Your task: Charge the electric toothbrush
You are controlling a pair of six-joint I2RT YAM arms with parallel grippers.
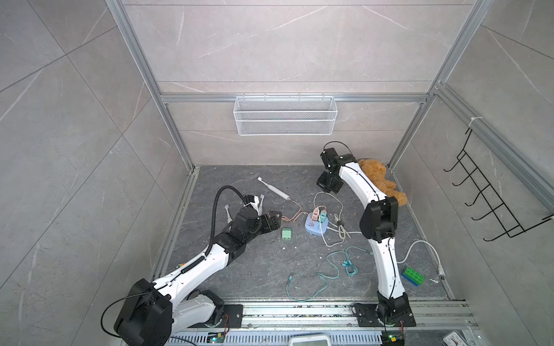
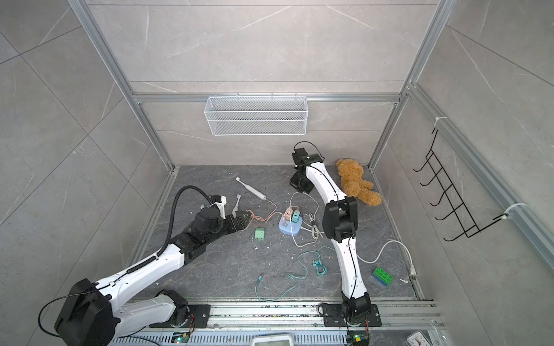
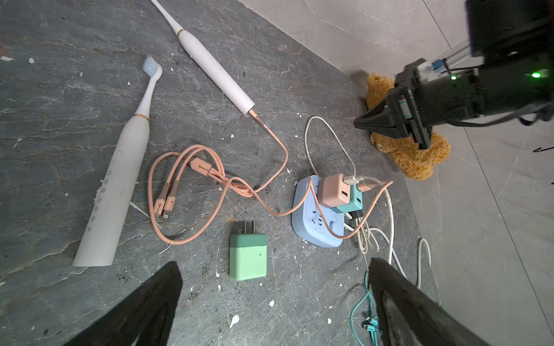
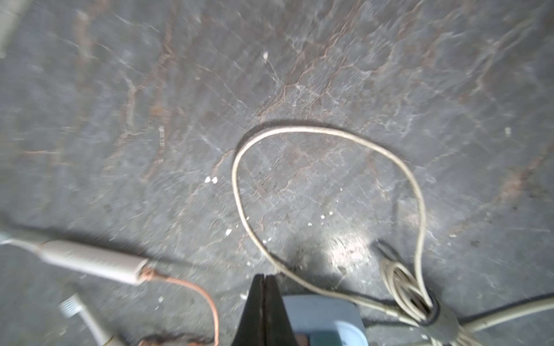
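Note:
A white electric toothbrush (image 3: 216, 72) lies at the back with a pink cable at its base. Another toothbrush (image 3: 112, 193) lies further left, beside loops of pink cable (image 3: 184, 236). A green charger (image 3: 248, 256) lies on the table. The blue power strip (image 3: 308, 222) holds a pink adapter (image 3: 334, 190) and a teal adapter (image 3: 352, 201), with cables plugged in. My left gripper (image 1: 271, 222) hangs open and empty left of the strip. My right gripper is shut, nothing seen between its fingers, over the back of the table behind the strip.
A teddy bear (image 2: 360, 190) sits at the back right, close to my right arm. Teal cable (image 2: 288, 285) lies across the front, a green block (image 2: 383, 275) front right. A wire basket (image 2: 255, 115) hangs on the back wall and a hook rack (image 2: 456, 201) on the right wall.

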